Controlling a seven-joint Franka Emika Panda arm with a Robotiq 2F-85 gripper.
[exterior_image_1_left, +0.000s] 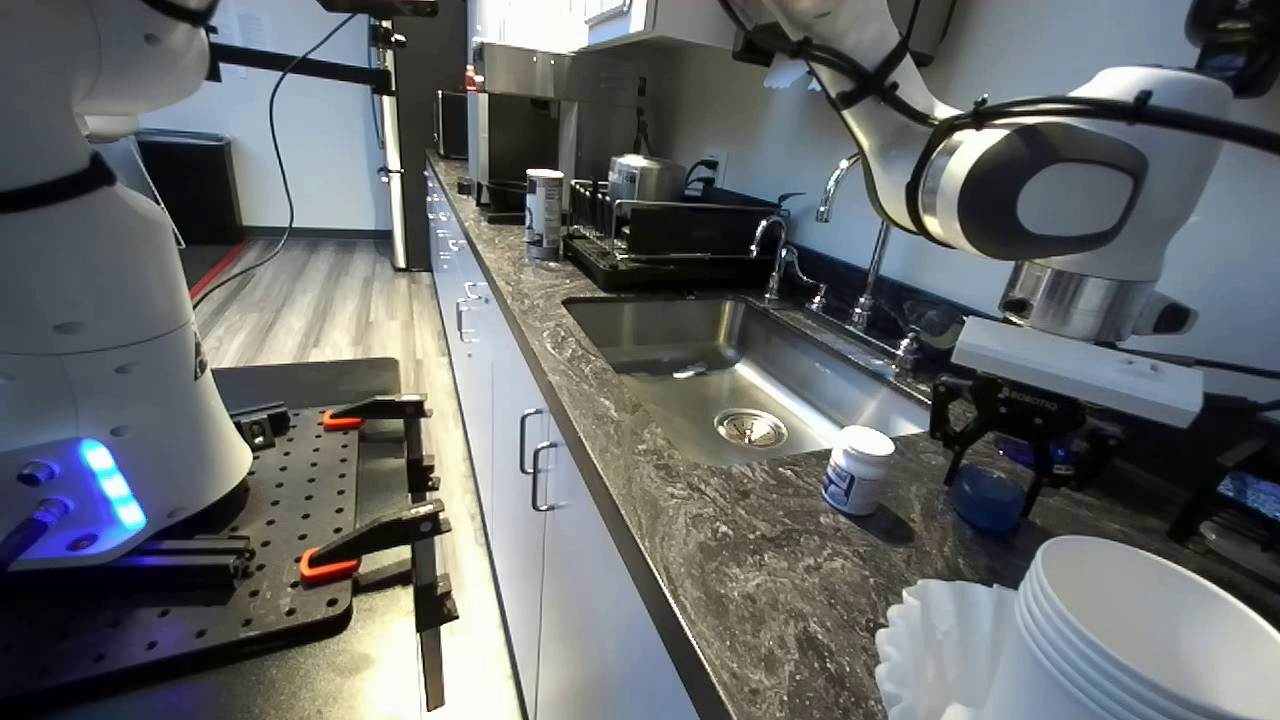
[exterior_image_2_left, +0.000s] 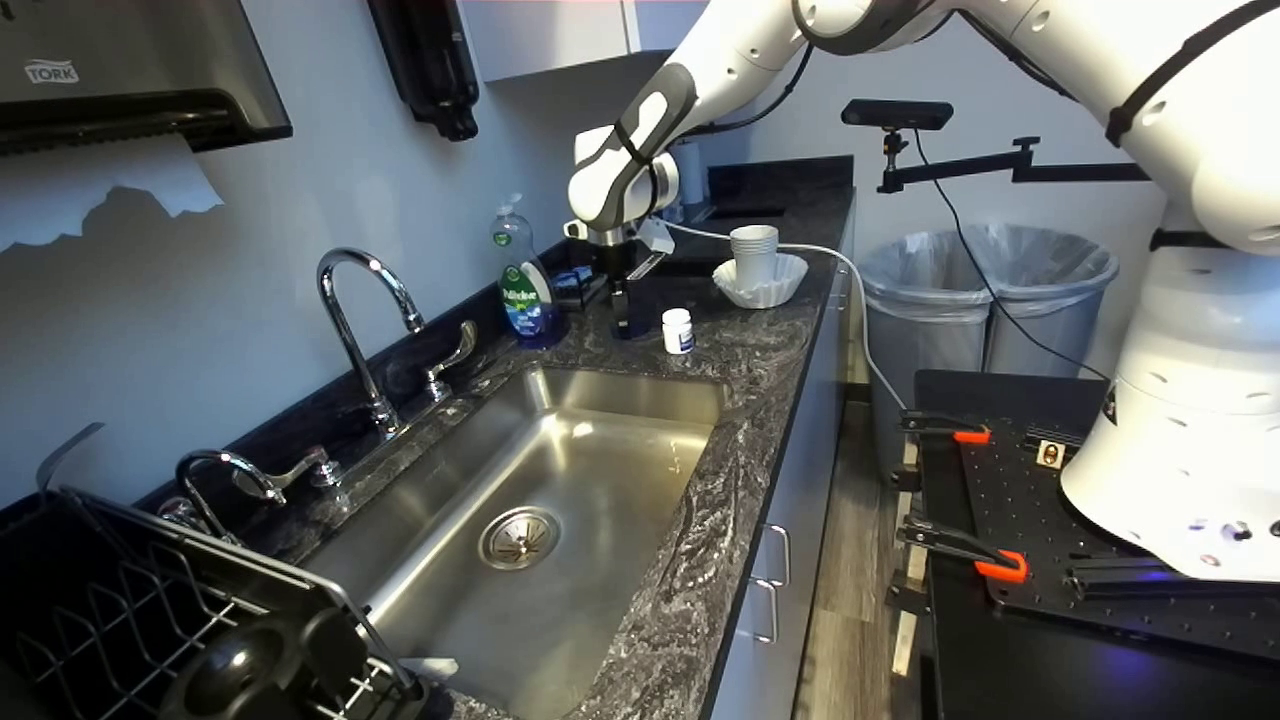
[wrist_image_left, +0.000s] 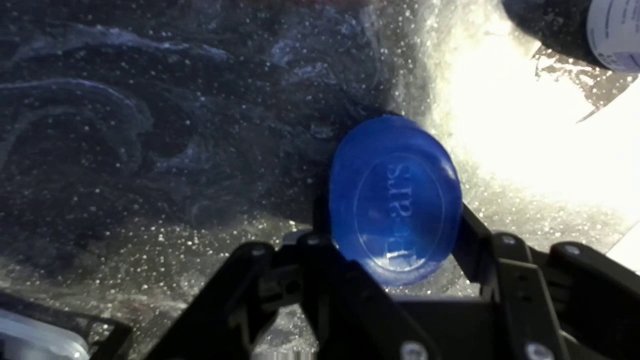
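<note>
A rounded, translucent blue piece with raised lettering that looks like "pears" (wrist_image_left: 396, 198) fills the middle of the wrist view. My gripper is shut on it, with one dark finger (wrist_image_left: 471, 240) along its right side and the other against its left. From exterior view 1, the blue piece (exterior_image_1_left: 988, 502) sits low at the counter between the fingertips of the gripper (exterior_image_1_left: 993, 486); whether it touches the counter I cannot tell. In exterior view 2 the gripper (exterior_image_2_left: 620, 314) appears small and dark, and the blue piece is hard to make out.
A white bottle (exterior_image_1_left: 858, 470) stands beside the gripper, towards the sink (exterior_image_1_left: 768, 396). Stacked white cups (exterior_image_1_left: 1128, 636) and a fluted white bowl (exterior_image_1_left: 942, 648) are close by at the front. A dish soap bottle (exterior_image_2_left: 524, 282) stands near the wall. Counter between bottle and bowl is clear.
</note>
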